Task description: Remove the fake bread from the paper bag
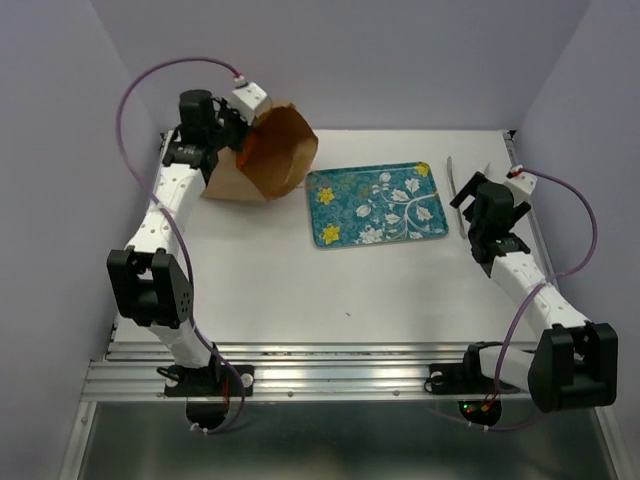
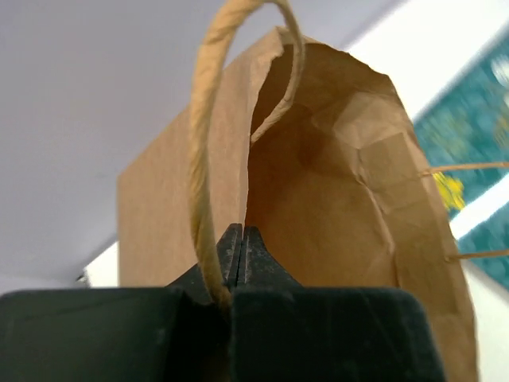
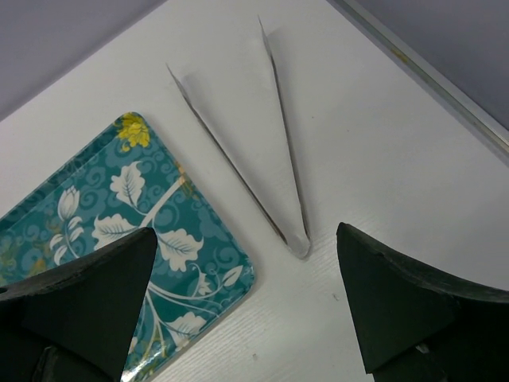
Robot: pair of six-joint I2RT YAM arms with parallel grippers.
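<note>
The brown paper bag (image 1: pixel 288 158) is tipped over at the left back of the table, its mouth facing the front right. My left gripper is shut on the bag's near wall at the rim, beside a twisted paper handle (image 2: pixel 203 151). Only a sliver of orange fake bread (image 1: pixel 247 150) shows inside the bag in the top view; in the left wrist view no bread can be seen. On the right side, my right gripper stands open above the table, nothing between its fingers.
A teal floral tray (image 1: pixel 375 205) lies empty at mid-table, right of the bag. Beyond it is a thin V-shaped, tongs-like thing (image 3: pixel 274 119), close to the right gripper. The white table front (image 1: pixel 330 290) is bare.
</note>
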